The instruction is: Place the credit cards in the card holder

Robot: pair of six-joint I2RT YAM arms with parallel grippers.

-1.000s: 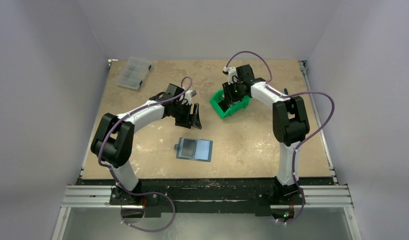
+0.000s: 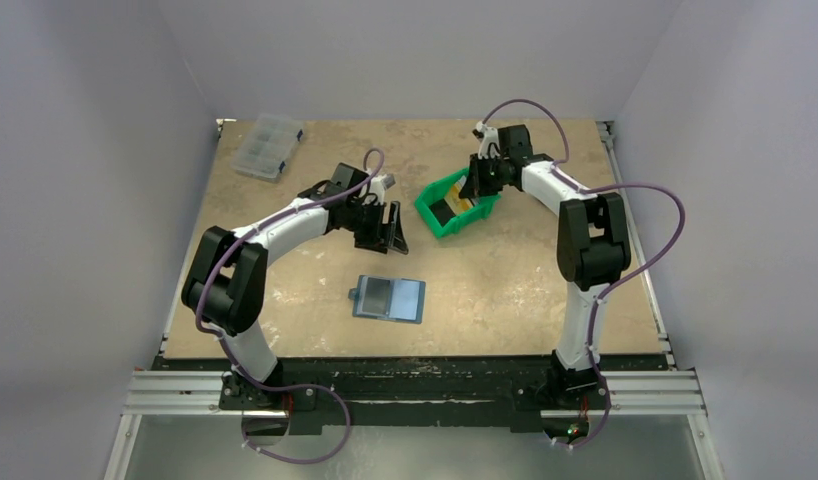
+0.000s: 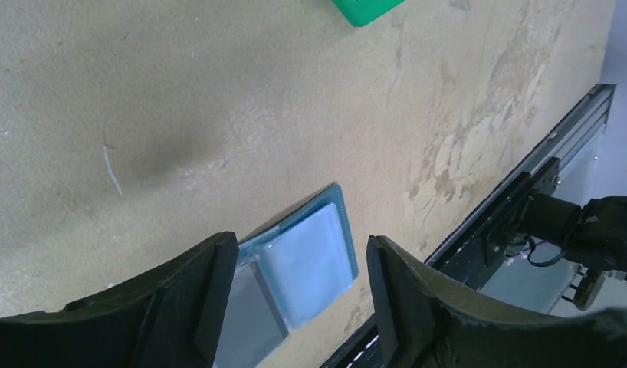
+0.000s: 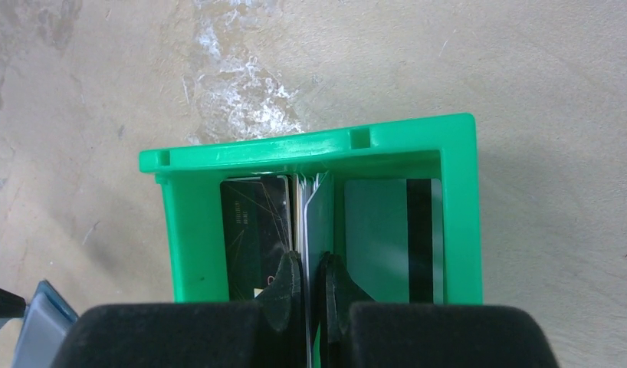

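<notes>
The blue card holder (image 2: 388,299) lies flat near the table's front, open at two side-by-side panels. Above and behind it, my left gripper (image 2: 393,232) stands open and empty; in the left wrist view the holder (image 3: 310,257) shows between and beyond its fingertips. My right gripper is down at the green bin (image 4: 310,146), shut on a thin upright bunch of cards (image 4: 316,207); how many it grips I cannot tell. A black card (image 4: 253,222) lies left of the fingers and a grey-green card (image 4: 375,230) with a dark stripe lies to the right.
A clear plastic box (image 2: 268,147) stands at the back left. The bin's walls (image 2: 455,229) surround the right gripper. Bare table separates the bin from the holder, and the front right is clear.
My right gripper has moved right across the bin, uncovering more of its cards. The bin has shifted very slightly left. My left gripper has edged slightly up and right; the holder is unmoved.
</notes>
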